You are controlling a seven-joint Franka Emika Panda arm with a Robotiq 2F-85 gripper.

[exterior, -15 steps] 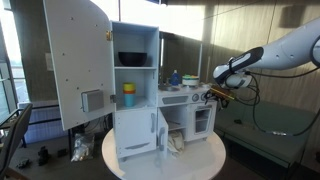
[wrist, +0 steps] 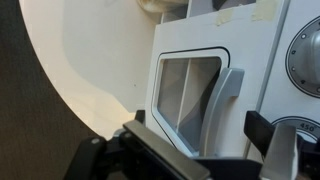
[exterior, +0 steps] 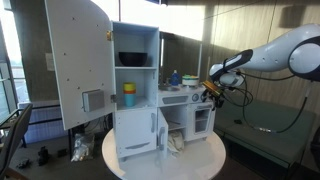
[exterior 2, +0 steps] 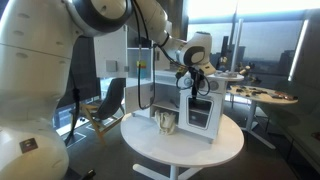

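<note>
A white toy kitchen (exterior: pixel 186 97) stands on a round white table (exterior: pixel 190 165). On its right side is an oven door with a dark window, seen close in the wrist view as the oven door (wrist: pixel 188 95) with a curved pale handle (wrist: pixel 217 113). My gripper is open, its dark fingers at the bottom of the wrist view on either side of the handle's lower end; whether they touch it I cannot tell. In exterior view 2 the gripper (exterior 2: pixel 194 82) hangs at the oven's upper front, partly hidden by cables.
Stove knobs (wrist: pixel 305 57) sit close to the right finger. The tall cabinet door (exterior: pixel 82 65) stands open at left, and a lower cupboard holds a pale cloth-like item (exterior: pixel 175 142). Loose cables loop around the arm. The tabletop before the oven is clear.
My gripper has moved slightly at the front of the oven side. The kitchen and its doors look unmoved.
</note>
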